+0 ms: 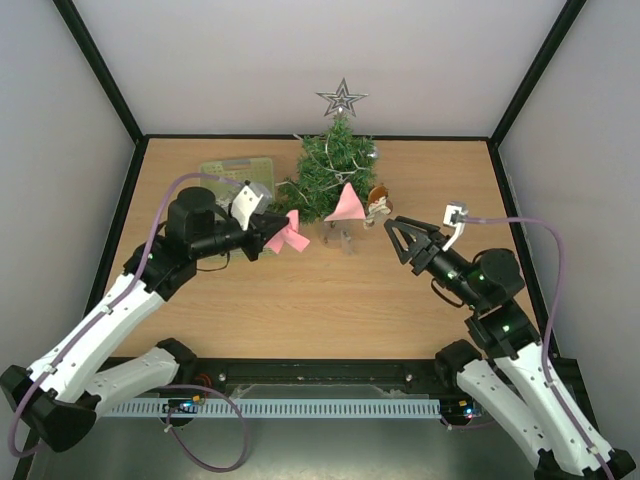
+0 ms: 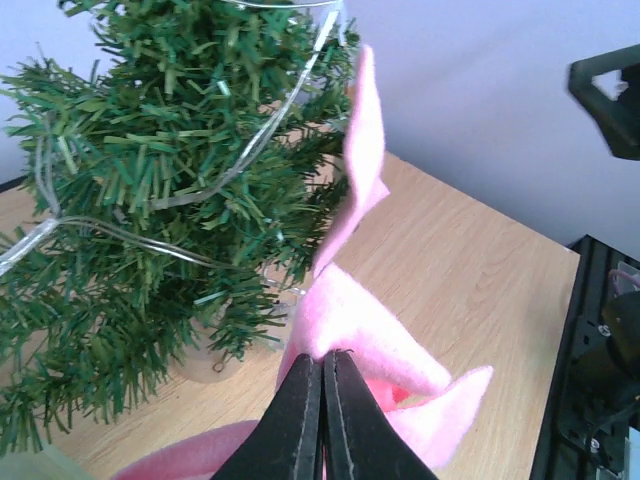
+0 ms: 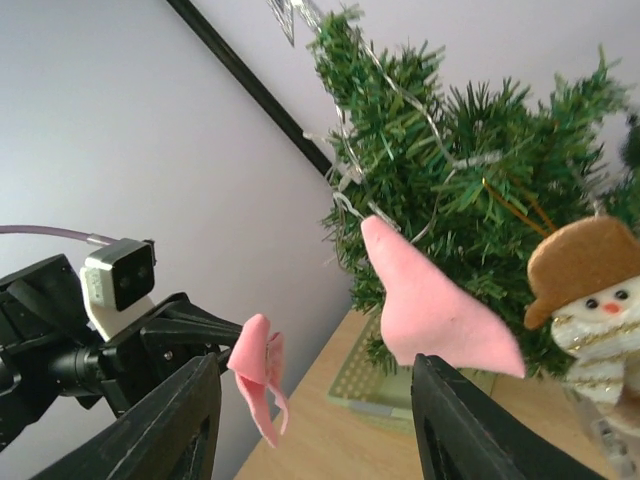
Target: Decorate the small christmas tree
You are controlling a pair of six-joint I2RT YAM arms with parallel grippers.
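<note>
The small tree (image 1: 330, 165) stands at the back centre, wearing a silver star (image 1: 342, 100), light wires, a pink hat-like piece (image 1: 346, 205) and a snowman figure (image 1: 378, 208) on its right. My left gripper (image 1: 280, 222) is shut on a pink bow (image 1: 292, 234), in front of the tree's left side; in the left wrist view the bow (image 2: 360, 330) hangs at its fingertips. My right gripper (image 1: 398, 232) stands open right of the tree, nothing between its fingers; in the right wrist view the pink piece (image 3: 440, 310) and snowman (image 3: 590, 310) appear beyond it.
A green plastic basket (image 1: 238, 167) sits left of the tree, partly hidden by my left arm. The front and right parts of the wooden table (image 1: 330, 310) are clear. Walls bound the table at back and sides.
</note>
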